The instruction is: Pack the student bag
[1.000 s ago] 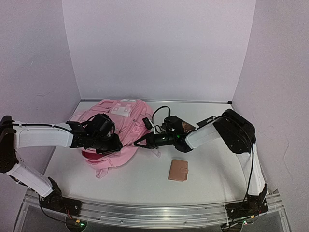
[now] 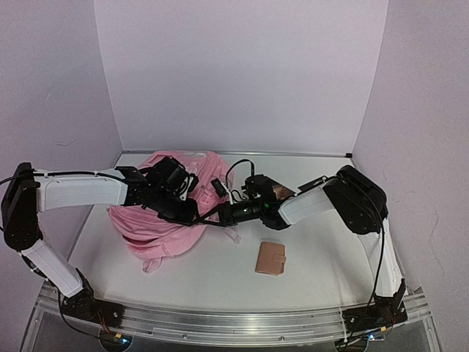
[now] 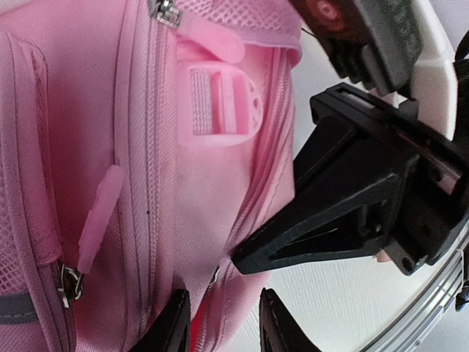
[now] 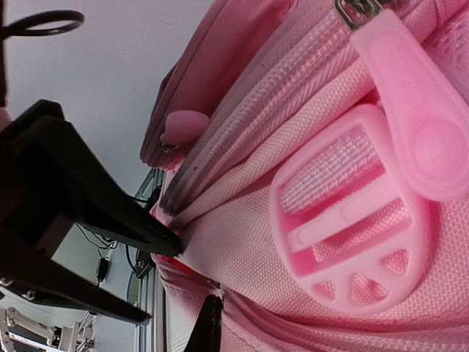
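The pink bag (image 2: pixel 165 238) lies on the left of the table, with zips and a plastic buckle (image 4: pixel 359 213) seen close in the right wrist view. My right gripper is shut on the bag's edge, where the fabric gathers at its tips. Close by, my left gripper stands open, its fingers (image 3: pixel 174 323) apart over the zipped edge and a narrow red gap. Nothing shows gripped there. A brown notebook (image 2: pixel 270 258) with a clasp lies on the table, right of the bag.
Behind the right arm, partly hidden, lie another brown item (image 2: pixel 281 190) and a dark flat item (image 2: pixel 313 183). The two grippers almost touch at the bag's right edge. The table front (image 2: pixel 220 293) is clear.
My left gripper has swung right to beside the right gripper. The bag's red opening, visible earlier, no longer shows from above. The right arm barely moved.
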